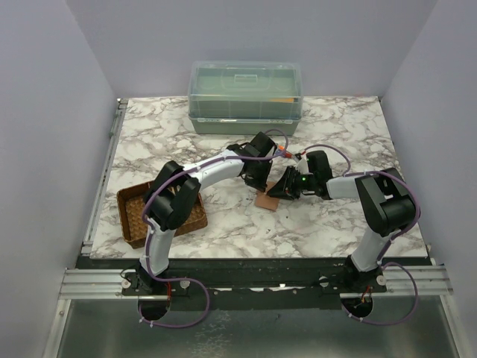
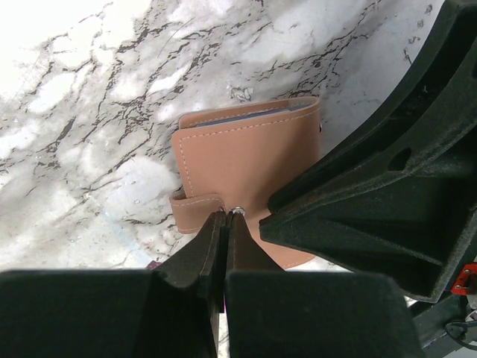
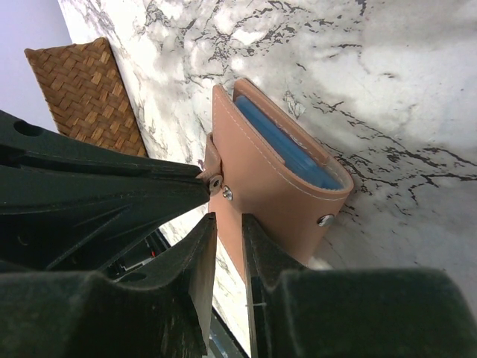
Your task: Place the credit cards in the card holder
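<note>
A tan leather card holder (image 1: 265, 201) lies mid-table between both grippers, with a blue insert in its opening (image 3: 277, 138) and a snap strap (image 2: 195, 212) at its side. My left gripper is shut at the strap and snap, with nothing clear between its fingers; in the right wrist view its dark tip presses at the strap. My right gripper is part open, close against the holder's front face, its fingers low in that view. In the top view both wrists hide part of the holder.
A woven basket (image 1: 130, 224) sits at the left. A lidded plastic box (image 1: 244, 104) stands at the back. Small red and blue objects (image 1: 285, 152) lie just behind the holder. The front and right of the table are mostly clear.
</note>
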